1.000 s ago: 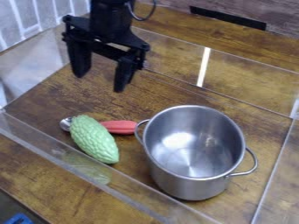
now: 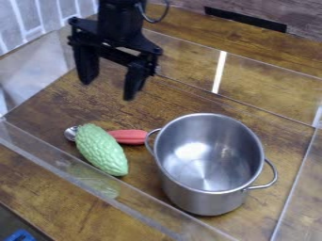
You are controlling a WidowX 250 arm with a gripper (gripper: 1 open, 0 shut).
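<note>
My black gripper (image 2: 109,75) hangs over the back left of the wooden surface, fingers pointing down and spread apart, with nothing visible between them. Below it lie a pale green bumpy vegetable, like a bitter melon (image 2: 101,149), and a red object (image 2: 128,136), perhaps a utensil handle, with a metal end partly hidden under the vegetable. To their right stands an empty steel pot (image 2: 206,179) with two side handles.
Low clear walls (image 2: 285,207) edge the wooden work area (image 2: 51,104). The back and middle of the surface are otherwise free, and a white strip (image 2: 220,72) lies toward the back right.
</note>
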